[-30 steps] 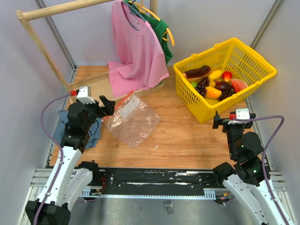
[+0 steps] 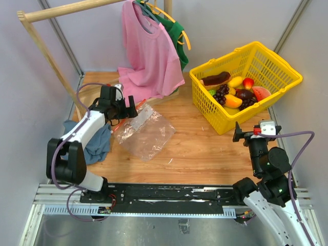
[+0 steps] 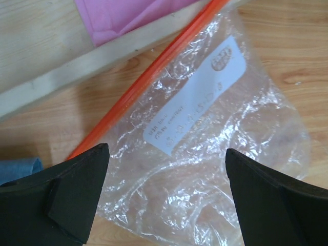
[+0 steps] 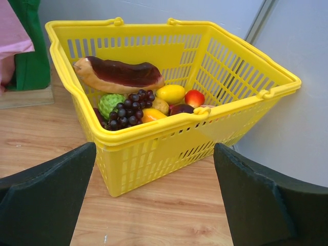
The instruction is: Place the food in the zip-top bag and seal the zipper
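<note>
A clear plastic zip bag [image 2: 146,136] with an orange zipper and white label lies flat on the wood table, its zipper side by the rack's base. My left gripper [image 2: 126,105] is open above the zipper end; the left wrist view looks straight down on the bag [image 3: 205,154] between the fingers. The toy food, including a bread roll [image 4: 115,72], grapes [image 4: 130,110], a mango and an apple, sits inside the yellow basket [image 2: 218,115] at the back right. My right gripper [image 2: 245,132] stands open in front of the basket, nothing between its fingers.
A wooden clothes rack with pink [image 2: 143,61] and green shirts stands at the back left. A blue cloth [image 2: 97,148] lies at the left under the left arm. The middle table between bag and basket is clear. Walls bound the sides.
My left arm has swung forward and rotated, bringing its gripper right and up over the bag's zipper end. The right arm has moved only slightly.
</note>
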